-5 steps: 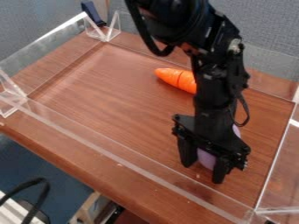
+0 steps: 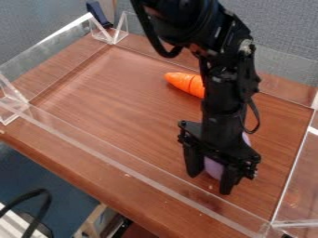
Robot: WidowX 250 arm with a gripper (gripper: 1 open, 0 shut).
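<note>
The black arm reaches down on the right side of the wooden table, its gripper low over the surface, around a pale purple object that is mostly hidden by the fingers. Whether the fingers press on it or merely surround it is hard to tell. An orange carrot lies behind the arm, partly covered by it.
Clear plastic walls border the wooden table, whose left and middle are bare. A clear panel stands at the right edge. Cables and hardware lie below the front left.
The gripper has shifted slightly to the left over the last second, staying low around the purple object. The carrot has not moved.
</note>
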